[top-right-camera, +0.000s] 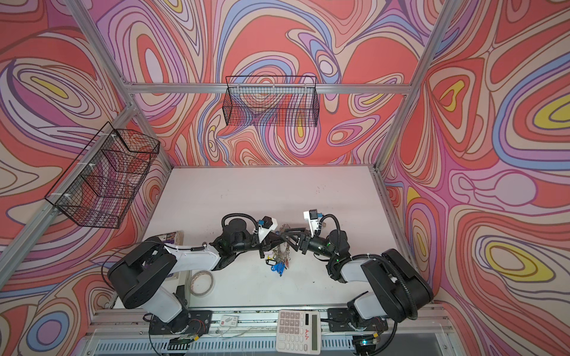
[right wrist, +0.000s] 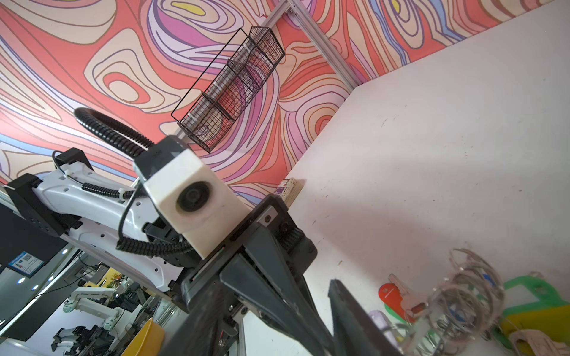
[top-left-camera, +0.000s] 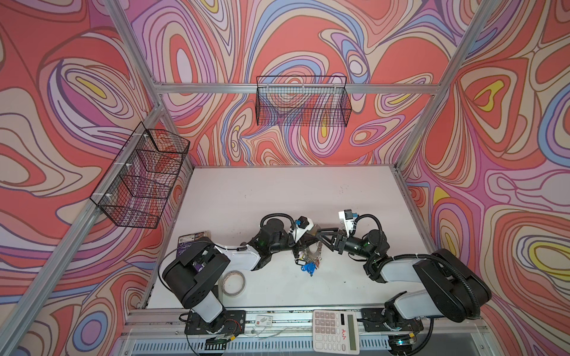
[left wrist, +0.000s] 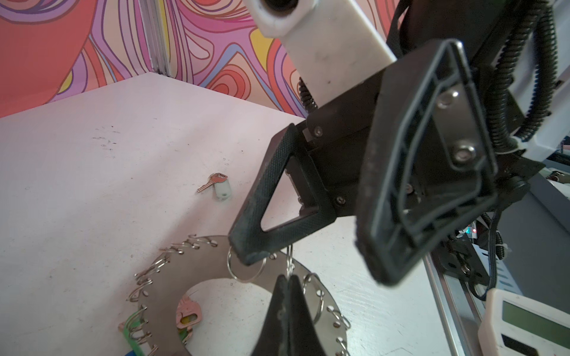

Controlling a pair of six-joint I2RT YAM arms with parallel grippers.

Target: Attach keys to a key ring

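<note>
A flat grey key ring (left wrist: 207, 252), its rim lined with several thin wire loops, hangs below the grippers. Shut on one of its thin wires is my left gripper, near the key ring's upper edge. My right gripper (top-left-camera: 324, 239) stands open, facing it from the right; in the left wrist view one of its fingers (left wrist: 279, 240) overlaps a small wire loop (left wrist: 240, 277), contact unclear. A red key (right wrist: 392, 295) and a green-and-yellow key (right wrist: 537, 314) show around the blurred loops in the right wrist view. Blue keys (top-left-camera: 308, 268) dangle lowest. The right fingertips' gap is partly hidden by the left gripper.
A loose key with a pale tag (left wrist: 222, 188) lies on the table beyond the key ring. A roll of tape (top-left-camera: 234, 283) and a box (top-left-camera: 193, 238) sit at the left. A calculator (top-left-camera: 335, 332) lies at the front edge. The back of the table is free.
</note>
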